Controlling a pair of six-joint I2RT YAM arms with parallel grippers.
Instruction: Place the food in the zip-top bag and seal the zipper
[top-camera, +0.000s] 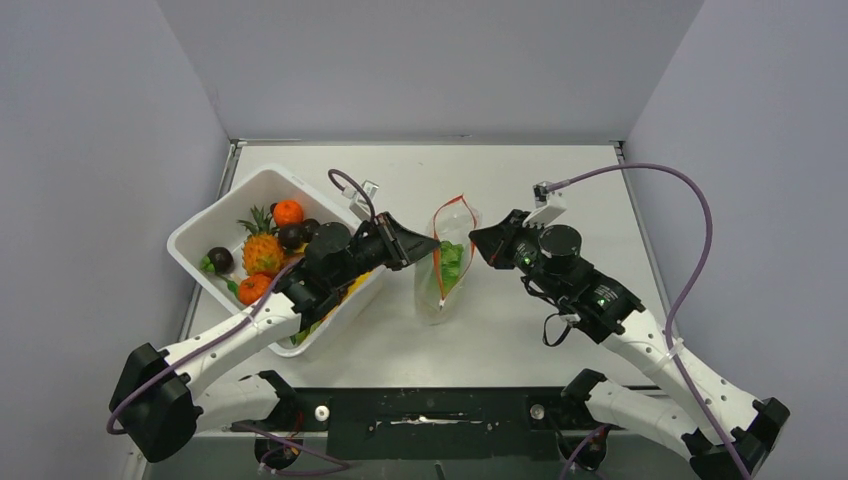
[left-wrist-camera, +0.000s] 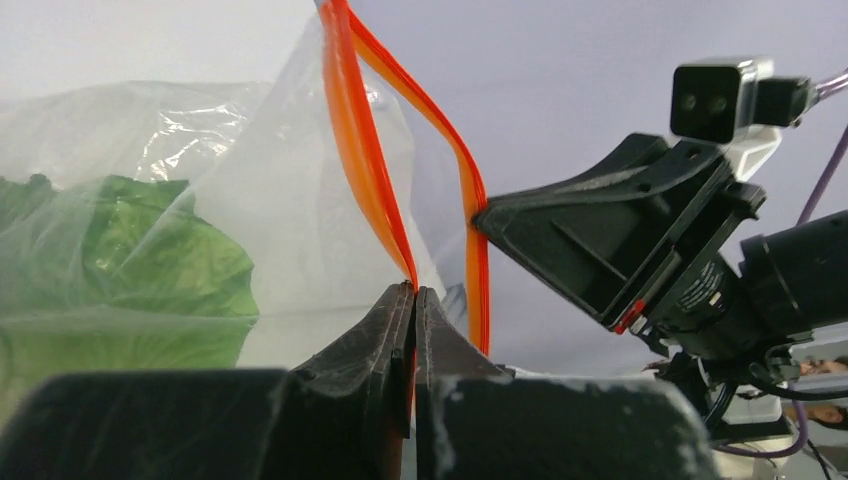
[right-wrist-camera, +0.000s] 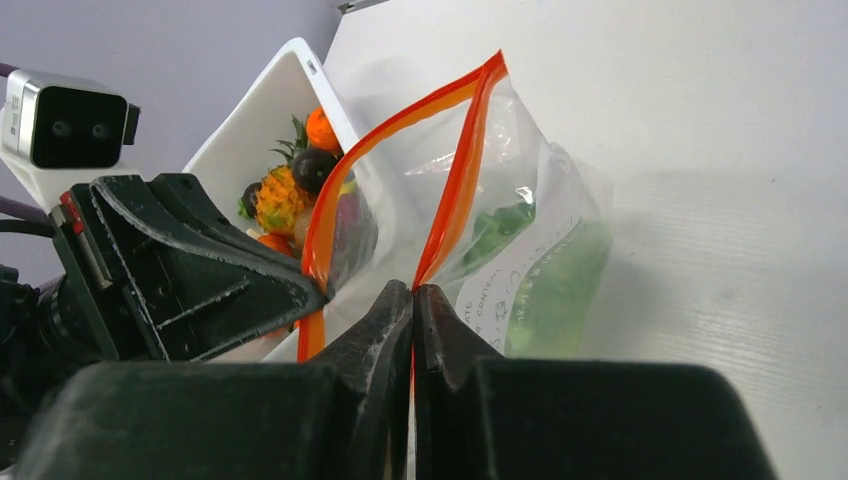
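Note:
The clear zip bag (top-camera: 430, 300) stands mid-table with its orange-red zipper mouth gaping, green lettuce (top-camera: 450, 262) down inside it. My left gripper (top-camera: 434, 243) is shut on one side of the zipper (left-wrist-camera: 365, 160), the strip entering between its fingertips. My right gripper (top-camera: 474, 236) is shut on the opposite side, the zipper (right-wrist-camera: 455, 190) running into its fingertips (right-wrist-camera: 413, 289). In both wrist views the lettuce shows through the plastic, partly veiled by it.
A white bin (top-camera: 205, 225) of fruit and vegetables sits on the left, partly under my left arm. The white table (top-camera: 560, 200) is clear behind the bag and to the right. Grey walls enclose the sides and back.

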